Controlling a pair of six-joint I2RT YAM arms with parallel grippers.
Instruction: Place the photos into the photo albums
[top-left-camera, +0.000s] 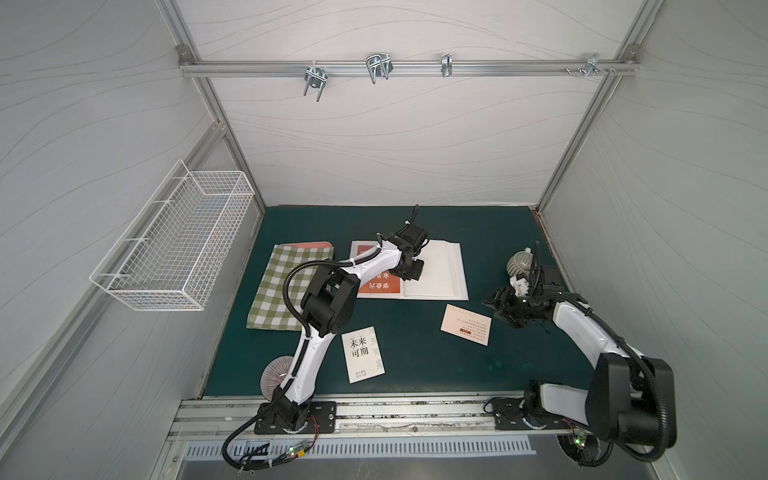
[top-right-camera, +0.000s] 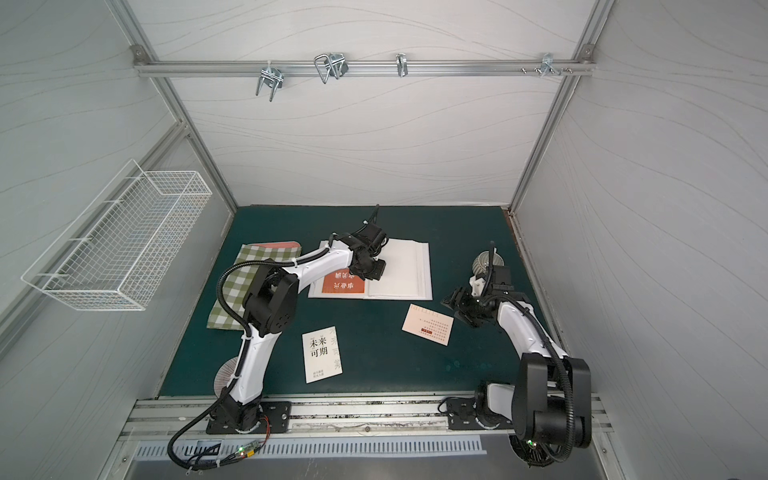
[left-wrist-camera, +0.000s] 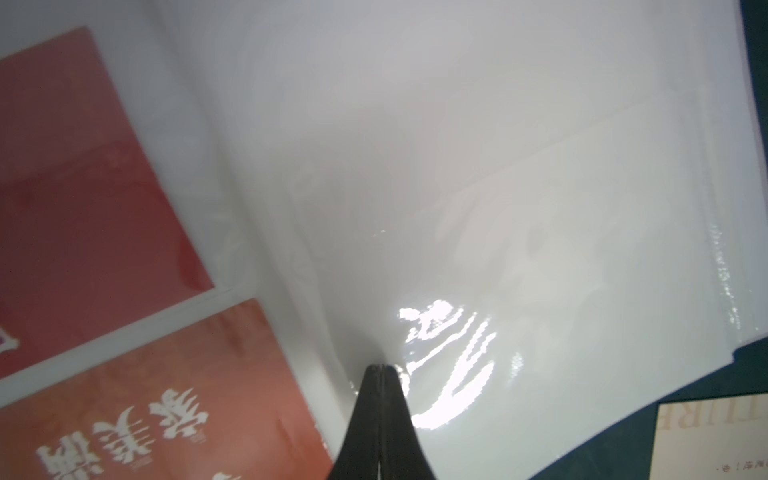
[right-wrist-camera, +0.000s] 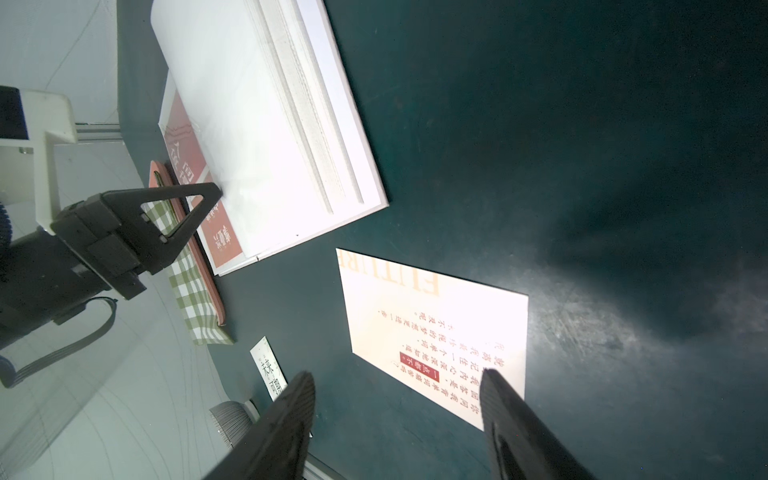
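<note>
An open photo album (top-left-camera: 440, 264) lies at the back middle, red printed cards (left-wrist-camera: 104, 400) on its left page and a glossy clear sleeve (left-wrist-camera: 520, 280) on the right. My left gripper is shut, its tips over the album near the spine. A cream printed card (right-wrist-camera: 436, 336) lies below the album's right side; my right gripper stands open beside it, nothing between its fingers. Another card (top-left-camera: 363, 354) lies at the front middle.
A checked cloth (top-left-camera: 280, 288) lies left of the album. A round object (top-left-camera: 518, 260) sits behind the right arm, another (top-left-camera: 274, 372) at the front left. A wire basket (top-left-camera: 176, 240) hangs on the left wall.
</note>
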